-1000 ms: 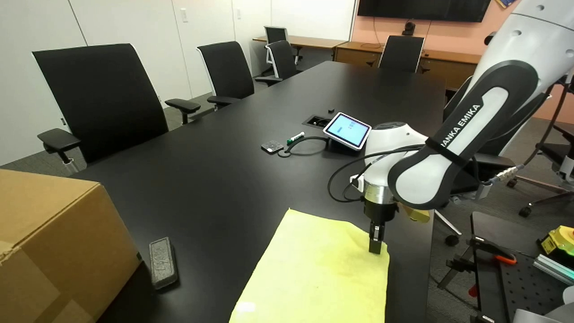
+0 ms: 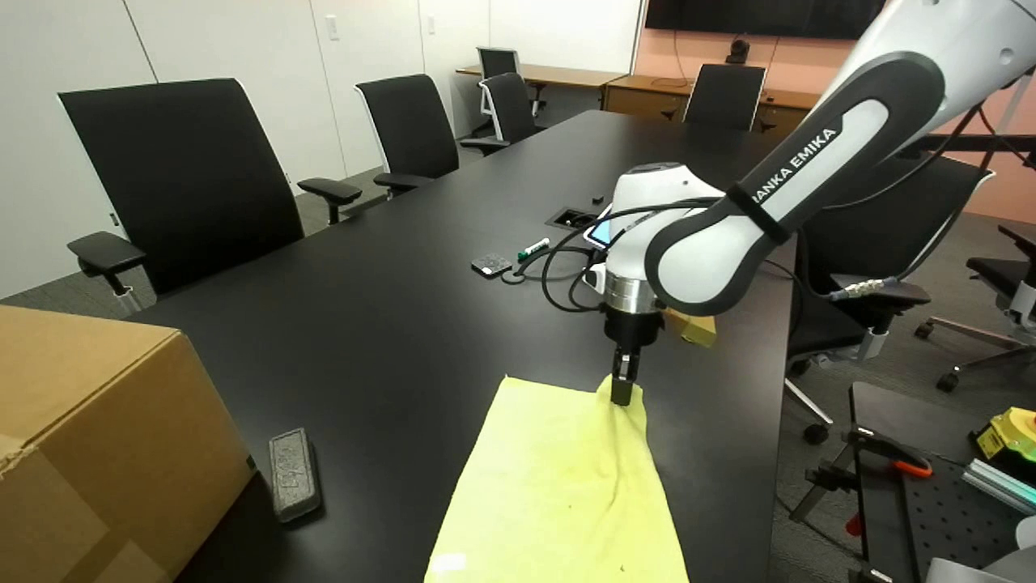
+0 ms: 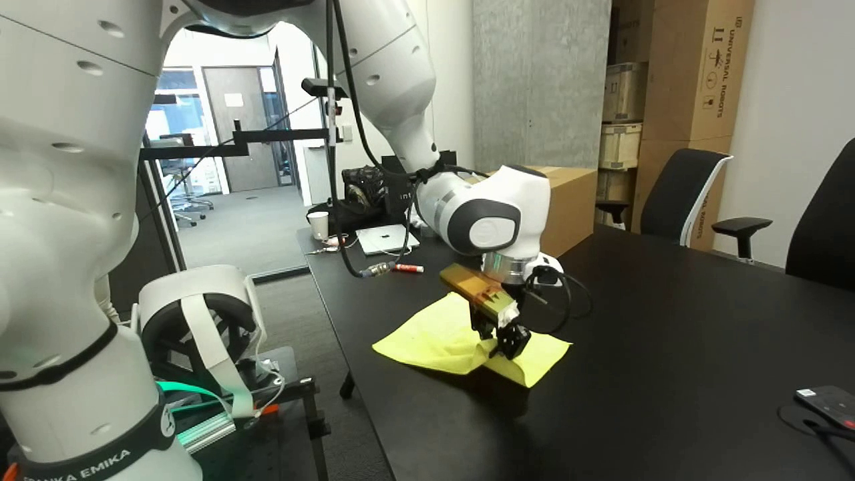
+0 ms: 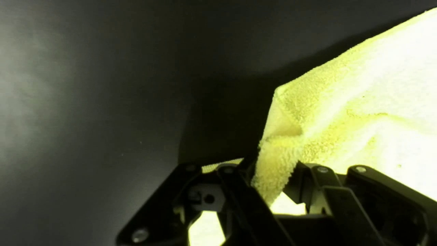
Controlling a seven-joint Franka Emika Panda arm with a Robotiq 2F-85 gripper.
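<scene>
A yellow cloth (image 2: pixel 554 486) lies on the black table, its near part running out of the bottom of exterior view 1. My gripper (image 2: pixel 622 390) is shut on the cloth at its far right corner, which is lifted and creased. In the wrist view a fold of the cloth (image 4: pixel 278 164) stands pinched between the fingers, and the rest spreads to the right. From the other side, the cloth (image 3: pixel 437 337) rises in a ridge toward the gripper (image 3: pixel 505 345). The fingertips are partly hidden there by the cloth and the yellow-brown block mounted on the hand.
A dark eraser (image 2: pixel 294 474) and a cardboard box (image 2: pixel 107 437) stand left of the cloth. Farther back lie a small black device (image 2: pixel 491 265) and a green marker (image 2: pixel 534 248). A red marker (image 3: pixel 409 268) and a laptop (image 3: pixel 386 239) sit at the table's end. At the table's middle is a tablet, partly hidden behind the arm.
Holding the cloth's corner, my gripper has moved away from exterior view 1 and leftward. The corner is pulled along, creases have formed, and the far left corner has shifted slightly left.
</scene>
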